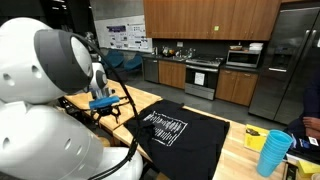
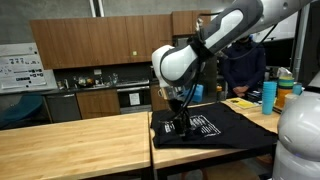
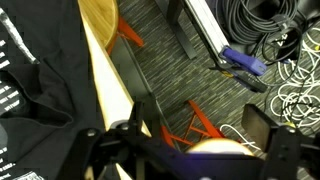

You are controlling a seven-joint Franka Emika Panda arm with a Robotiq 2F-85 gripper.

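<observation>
My gripper is open, with nothing between its dark fingers, one on each side of the wrist view. Beneath that gap lie the carpet and red-orange metal parts, past the table edge. A black cloth with white print is spread over the wooden table. Its near-left part is bunched up, and folds show in the cloth at the left of the wrist view. In exterior view 2 the gripper hangs in front of the cloth, its fingertips small and hard to make out.
Blue cups stand at the table's right, close to a yellow item. Coiled cables lie on the floor beyond the table edge. A person stands behind the table. Bare wood lies open to the left.
</observation>
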